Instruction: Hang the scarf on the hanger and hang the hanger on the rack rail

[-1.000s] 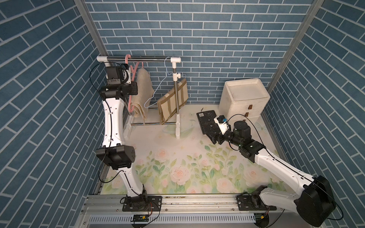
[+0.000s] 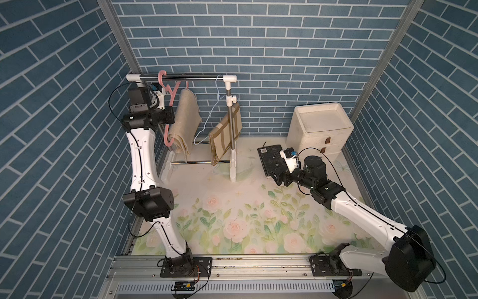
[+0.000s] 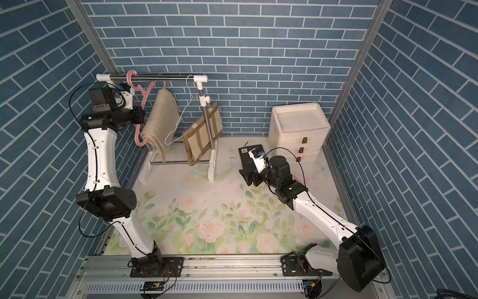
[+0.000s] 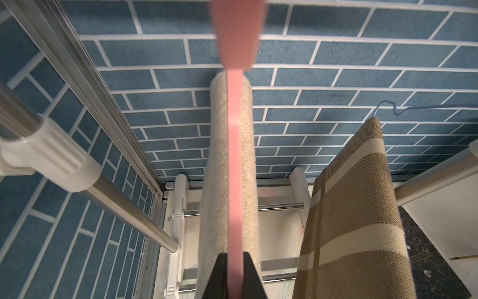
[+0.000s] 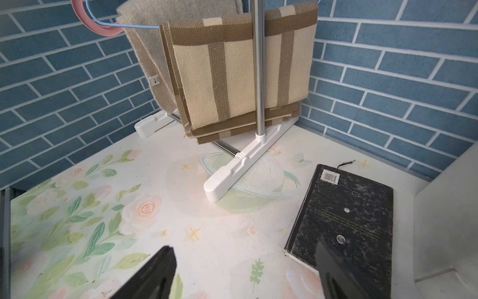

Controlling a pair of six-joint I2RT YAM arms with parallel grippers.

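In the left wrist view my left gripper is shut on a pink hanger (image 4: 234, 159), up at the rack rail (image 2: 194, 77) in the top left view. A fluffy beige scarf (image 2: 185, 119) hangs folded on that same pink hanger. Farther right a striped brown-and-cream cloth (image 5: 219, 79) hangs from a thin blue hanger (image 5: 134, 26). My right gripper stands open, low at the right, nothing between its fingers.
A black hardcover book (image 5: 348, 224) lies on the floral table beside a white drawer box (image 2: 321, 119). The rack's white foot (image 5: 224, 174) stands left of the book. The front middle of the table is clear.
My left gripper and the pink hanger it holds have shifted left along the rail. The right arm has edged slightly, and the hanging cloths sway a little.
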